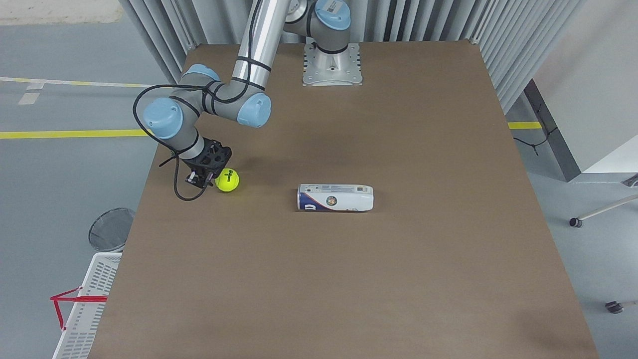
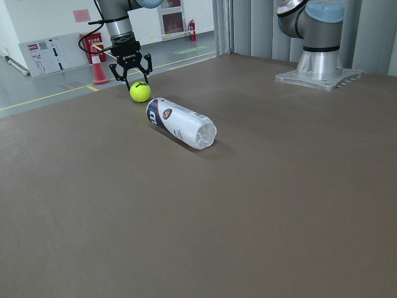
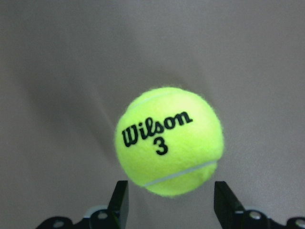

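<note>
A yellow tennis ball [image 1: 228, 180] [image 2: 140, 92] [image 3: 169, 140] marked Wilson 3 rests on the brown table. My gripper [image 2: 137, 82] is open, low beside the ball, its two black fingers apart at the ball's edge in the wrist view; in the front view it is at the ball's upper left, partly hidden by its housing and cable. A white cylindrical can [image 1: 335, 197] [image 2: 180, 122] with blue print lies on its side to the right of the ball.
The table [image 1: 359, 275] is otherwise clear. Its left edge is near the gripper, with a white crate [image 1: 86, 326] and a mesh bin [image 1: 110, 230] beyond it. The arm's base [image 1: 332, 69] stands at the back.
</note>
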